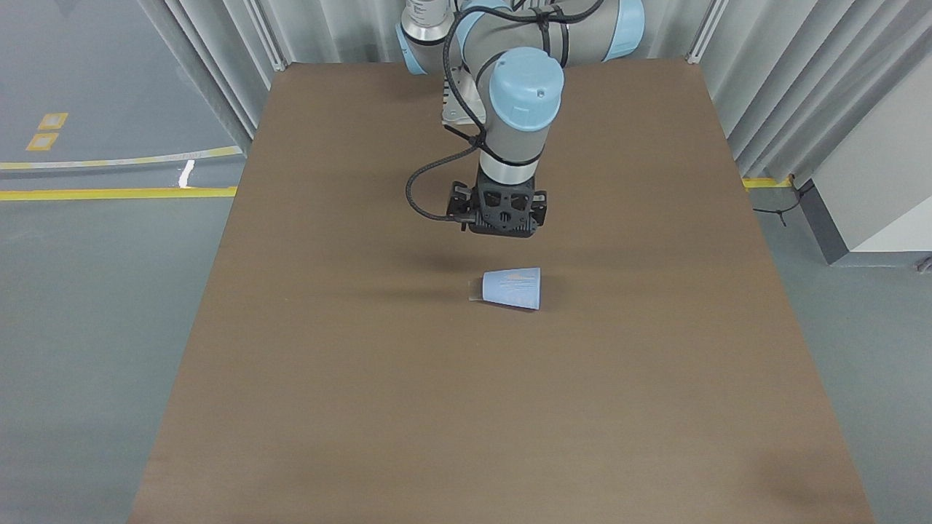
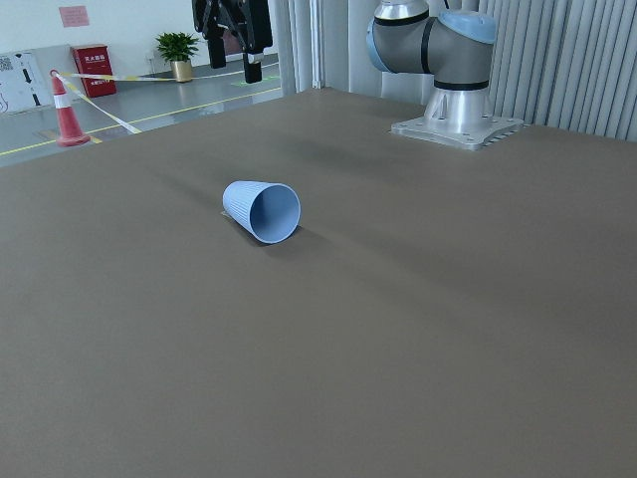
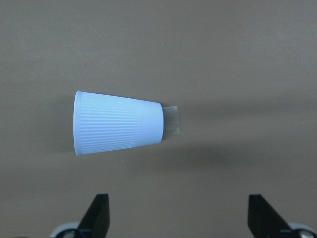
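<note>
A light blue ribbed paper cup (image 1: 511, 288) (image 2: 261, 211) (image 3: 116, 122) lies on its side on the brown table, its mouth toward the left camera. A small clear strip (image 3: 171, 120), perhaps tape, shows at its base end. The black gripper (image 1: 496, 225) hangs above the table, behind the cup in the front view. In the wrist view its two fingertips stand wide apart at the bottom edge with nothing between them, and the cup lies ahead of them, left of centre.
The robot base (image 2: 458, 129) is bolted at the back of the table (image 1: 489, 402). The table around the cup is clear. A cone (image 2: 68, 119), a plant and a red box stand on the floor beyond.
</note>
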